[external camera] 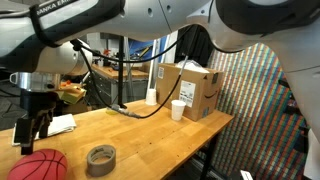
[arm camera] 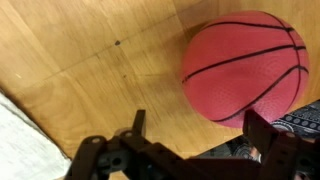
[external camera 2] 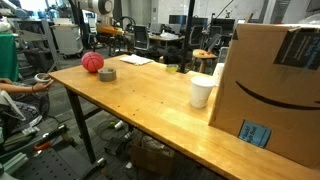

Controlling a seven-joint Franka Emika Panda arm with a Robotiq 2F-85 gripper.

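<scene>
A red ball with black lines [external camera: 38, 166] [external camera 2: 92, 62] sits on the wooden table near its left end. My gripper [external camera: 32, 136] is above and just behind it in the first exterior view. Seen from the wrist, the ball [arm camera: 243, 68] lies ahead and toward the right finger, apart from the left one. The gripper is open, with bare table showing between its fingertips. A grey roll of tape [external camera: 101, 159] [external camera 2: 107, 75] rests beside the ball. The arm cannot be made out in the second exterior view.
A white cloth [external camera: 62, 125] [arm camera: 25, 148] lies behind the ball. White cups [external camera: 178, 110] and a cardboard box [external camera: 205, 92] [external camera 2: 262, 75] stand at the table's far end. Mid-table [external camera 2: 150, 95] is clear.
</scene>
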